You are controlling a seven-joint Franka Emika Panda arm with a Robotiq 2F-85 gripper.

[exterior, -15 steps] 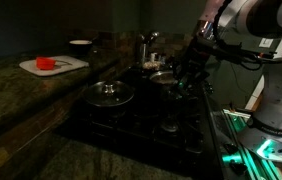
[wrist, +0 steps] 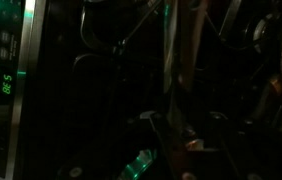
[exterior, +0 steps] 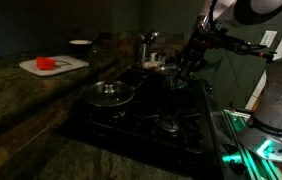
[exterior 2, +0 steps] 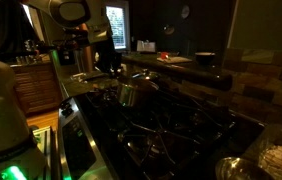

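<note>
In exterior view 1, my gripper (exterior: pixel 188 70) points down above the back right of the stove, close to a metal pot (exterior: pixel 175 82). Exterior view 2 shows the gripper (exterior 2: pixel 113 68) at the near side of the same pot (exterior 2: pixel 136 94), higher than its rim. Looking from the wrist, a long thin object (wrist: pixel 171 50) runs out from between the dark fingers, which are shut on it. The image is too dark to tell what it is. Whether its far end touches anything is also hidden.
A round pan (exterior: pixel 109 94) sits on the left burners of the black stove (exterior: pixel 146 128). On the raised counter lie a white board (exterior: pixel 53 66) with a red item (exterior: pixel 45 63) and a bowl (exterior: pixel 80 43). Utensils (exterior: pixel 147 45) stand at the back.
The arm and gripper have risen a little over the last second. The pan, pot and counter items look unmoved.
</note>
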